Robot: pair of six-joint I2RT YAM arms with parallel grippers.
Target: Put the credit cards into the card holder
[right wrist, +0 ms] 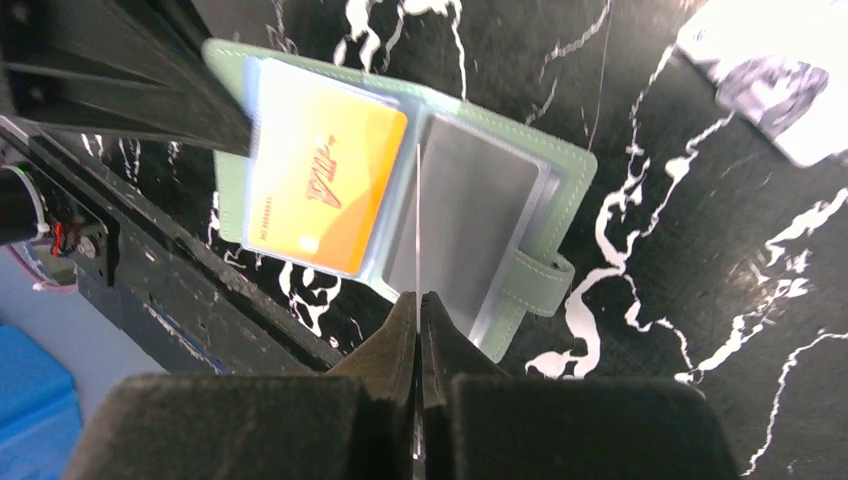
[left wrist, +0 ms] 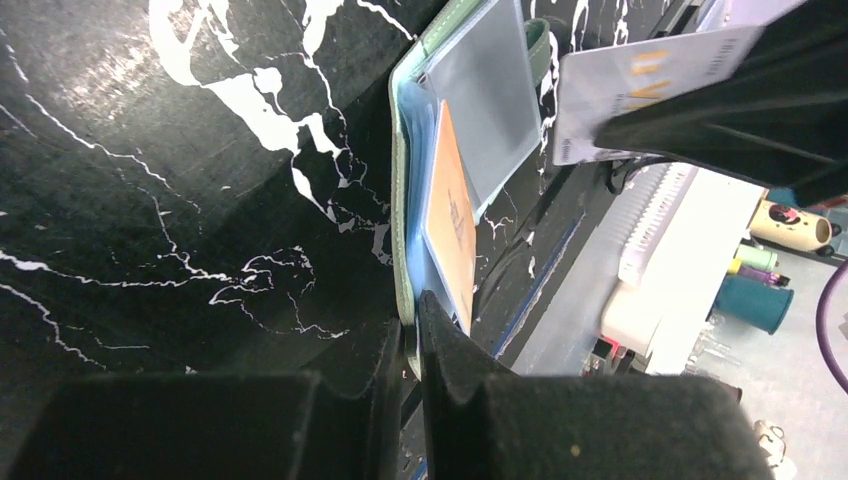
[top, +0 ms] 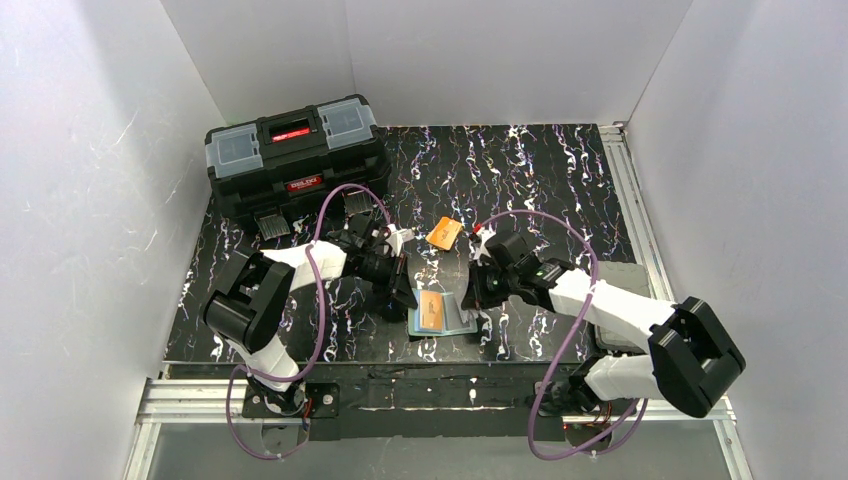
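The light green card holder (top: 443, 328) lies spread open on the dark table. An orange card (right wrist: 325, 180) sits in its left half; the right half shows a bare grey pocket (right wrist: 470, 215). My left gripper is shut on the holder's left edge. A white card with orange print stands between the fingers of my right gripper, seen edge-on as a thin line in the right wrist view. That gripper is above the holder's right half, the card apart from the pocket in the left wrist view. Another orange card (top: 445, 233) lies behind the holder.
A black toolbox (top: 295, 160) stands at the back left. A grey flat case (top: 618, 300) rests at the right edge under my right arm. The table's back right is free.
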